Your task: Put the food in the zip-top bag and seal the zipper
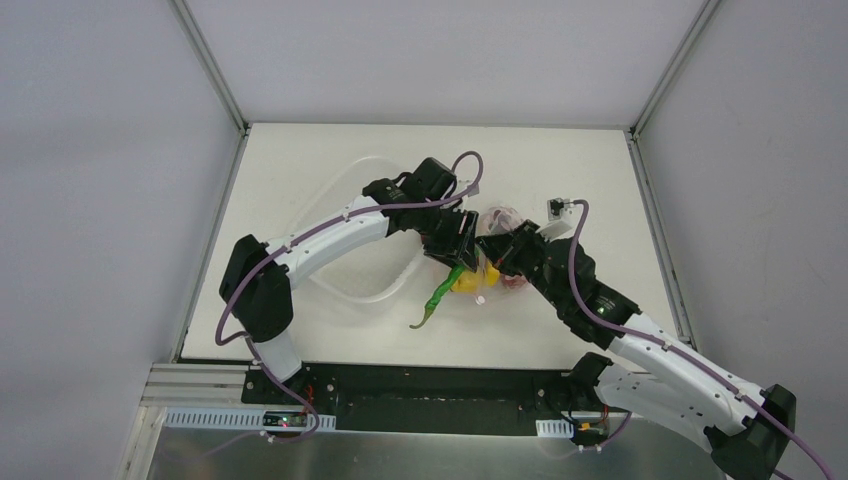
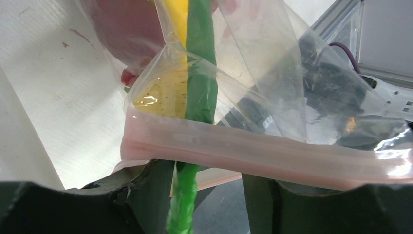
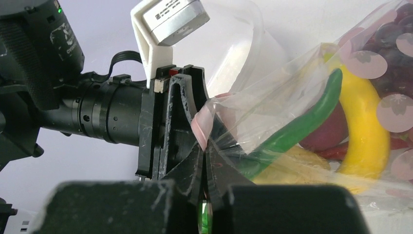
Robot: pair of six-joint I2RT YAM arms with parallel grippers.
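Observation:
The clear zip top bag [image 1: 499, 218] lies at mid-table. Its pink zipper strip [image 2: 272, 151] crosses the left wrist view. A long green pepper [image 1: 437, 294] is partly inside the bag, its stem end sticking out past the opening. Inside are a yellow banana [image 3: 366, 126], dark grapes [image 3: 397, 46], a round purple item [image 3: 331, 127] and a yellow lemon-like item [image 2: 163, 92]. My left gripper is open at the bag's mouth, the pepper passing between its fingers. My right gripper is shut at the opposite side, a pinched pink bag edge [image 3: 202, 126] at its fingertips.
A white oval bin [image 1: 345, 285] stands to the left, partly under the left arm. The two grippers are very close together. Clear white tabletop [image 1: 520, 330] lies in front and to the right.

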